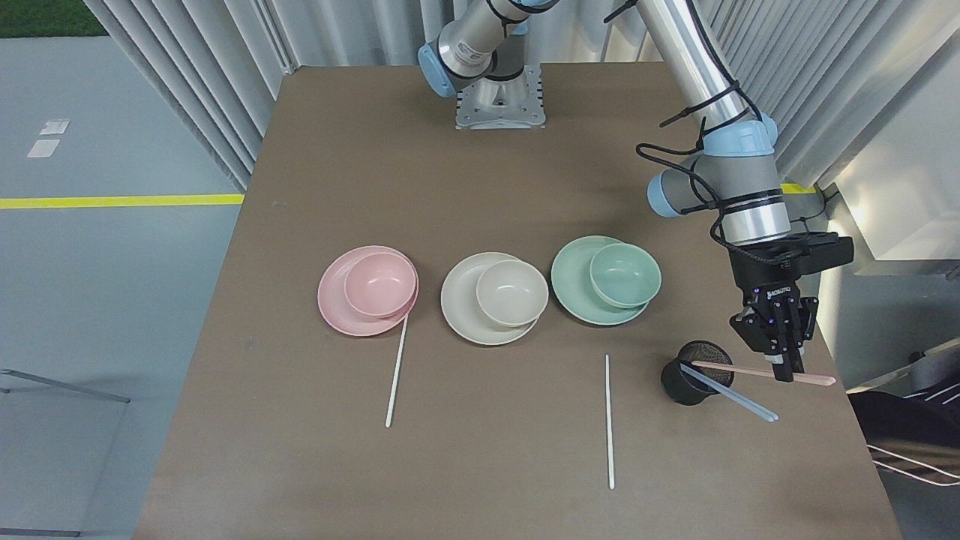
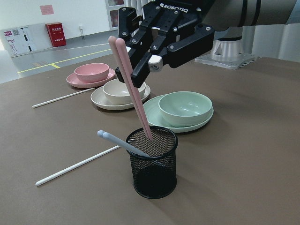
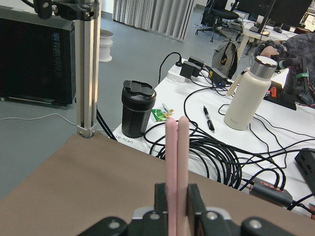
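Note:
My gripper is shut on a pair of pink chopsticks, which angle down into the mouth of a black mesh pen cup. Light blue chopsticks lean in the same cup. In the wrist view the pink chopsticks rise upright between the fingers. A single white chopstick lies on the table left of the cup; another lies by the pink plate.
Behind the cup stand a mint plate with bowl, a white plate with bowl, and a pink plate with bowl. The table's right edge is close beside my gripper; the front left is clear.

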